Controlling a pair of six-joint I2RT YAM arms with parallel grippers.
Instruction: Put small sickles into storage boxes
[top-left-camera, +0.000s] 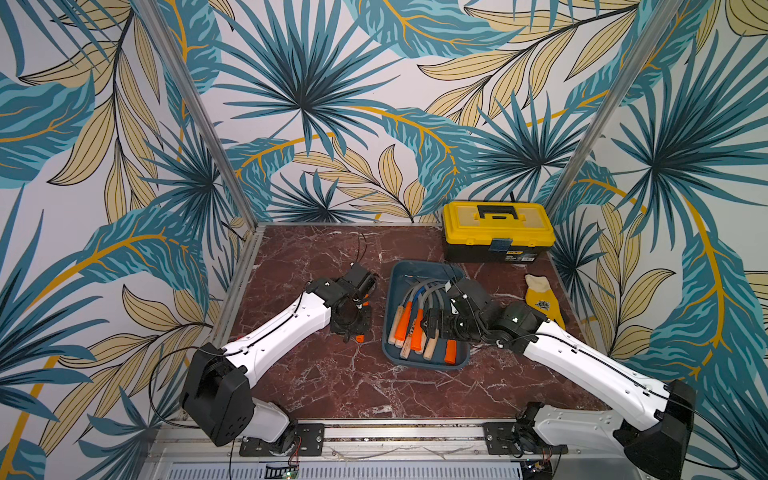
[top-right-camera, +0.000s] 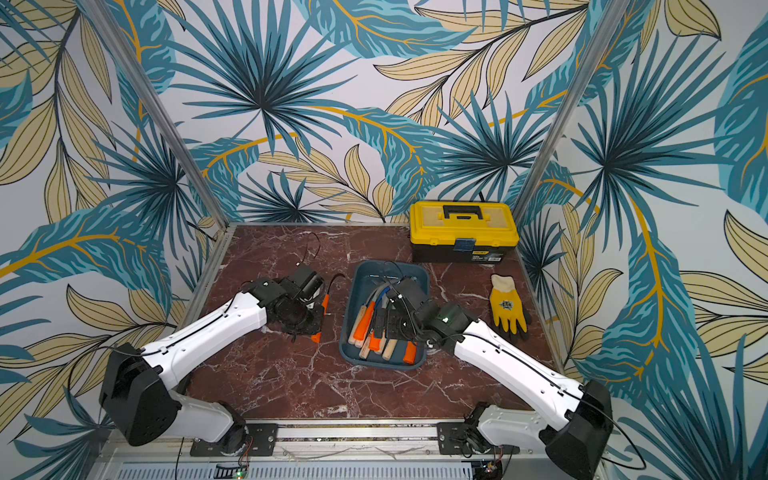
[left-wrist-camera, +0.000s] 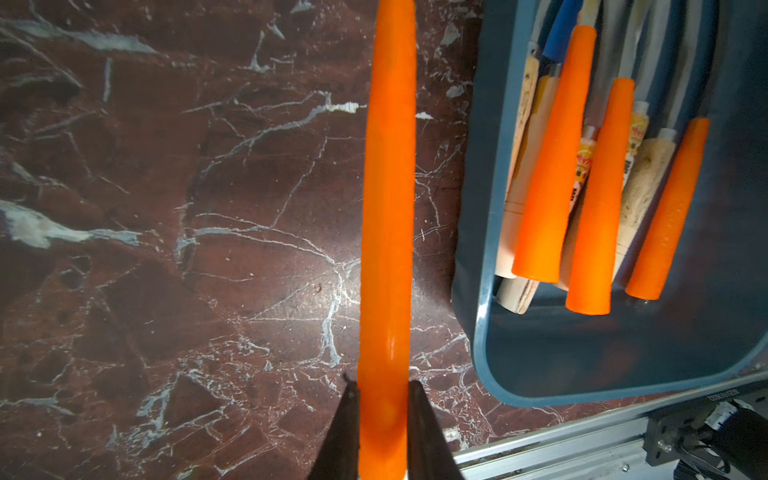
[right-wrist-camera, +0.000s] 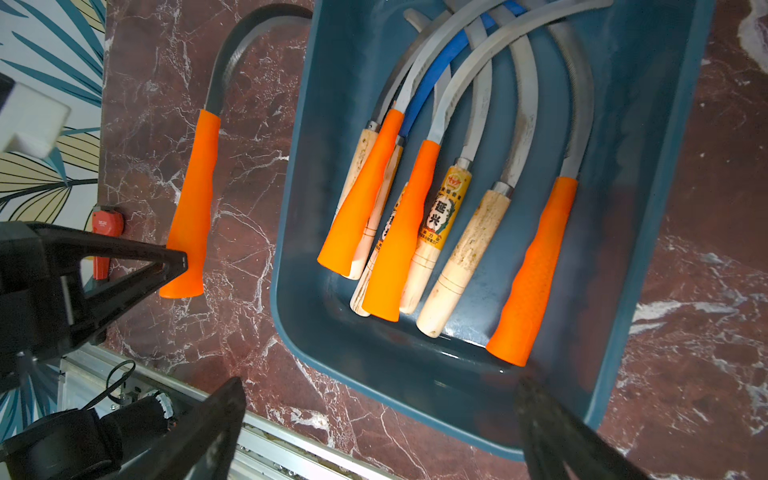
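Note:
An orange-handled sickle stands outside the blue-grey box, at its left, with my left gripper at the handle's lower end, fingers touching either side of it; in the left wrist view the handle fills the gap between them. The storage box (right-wrist-camera: 288, 304) holds several sickles (right-wrist-camera: 528, 272) with orange and wooden handles, blades toward the back. My right gripper hangs over the box, fingers wide apart in the right wrist view, nothing between them.
A yellow toolbox (top-left-camera: 497, 224) stands at the back right, and a yellow glove (top-right-camera: 505, 300) lies right of the box. A red object (right-wrist-camera: 106, 232) is at the far left in the right wrist view. The back-left table top is clear.

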